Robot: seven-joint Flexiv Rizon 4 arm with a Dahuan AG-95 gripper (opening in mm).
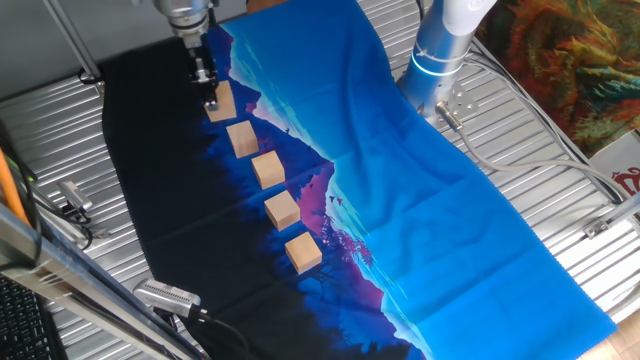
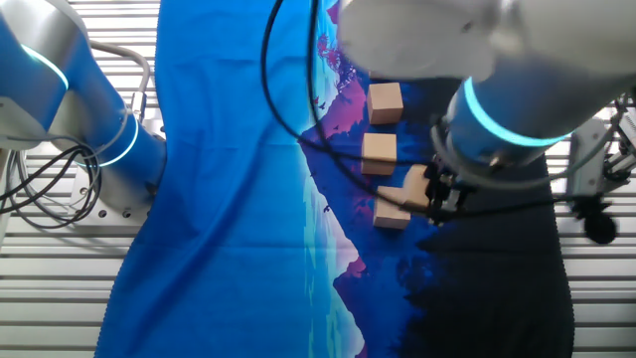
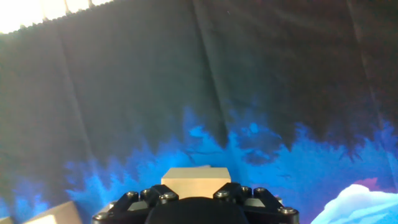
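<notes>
A pale wooden block sits in my gripper, at the far end of a slanting row of matching blocks. In the wrist view that block shows between the two black fingers, which are shut on it. Exterior view 2 has the held block beside and partly over another block; the arm covers part of the gripper there. The nearest block of the row in exterior view 1 stands apart from the held one. Further along are a middle block, another block and the end block.
A blue and black printed cloth covers the slatted metal table, with wrinkles on its blue side. The robot's base stands at the back. A camera-like device lies at the cloth's near left edge. The black side of the cloth is clear.
</notes>
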